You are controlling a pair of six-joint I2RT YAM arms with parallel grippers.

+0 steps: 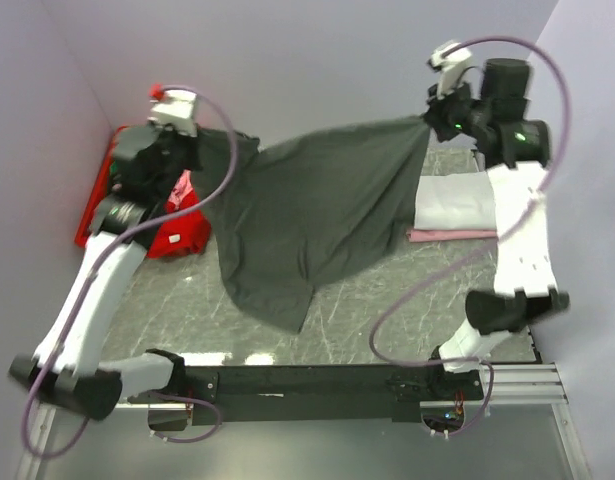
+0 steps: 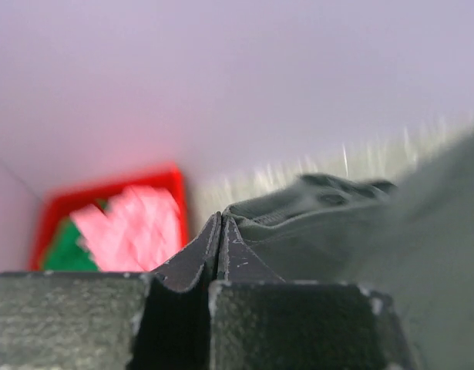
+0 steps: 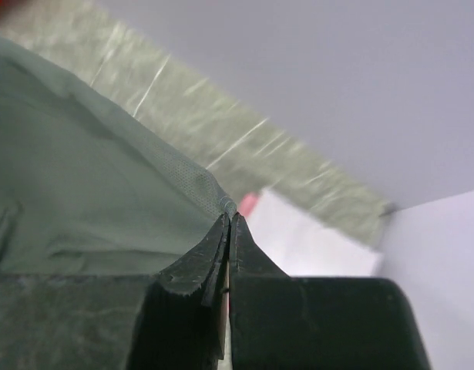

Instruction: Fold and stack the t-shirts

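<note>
A dark grey-green t-shirt (image 1: 310, 210) is held up between both arms, stretched along its top, its lower part hanging over the table. My left gripper is shut on a gathered edge of it at the upper left. My right gripper is shut on its upper right corner. A white folded cloth (image 1: 453, 200) lies on a pink one (image 1: 447, 235) beneath the right arm.
A red bin (image 2: 177, 193) with pink (image 2: 140, 227) and green cloth (image 2: 67, 247) stands at the left. Marble table (image 1: 377, 320) shows bare at the front and back. Pale walls surround it at back and sides.
</note>
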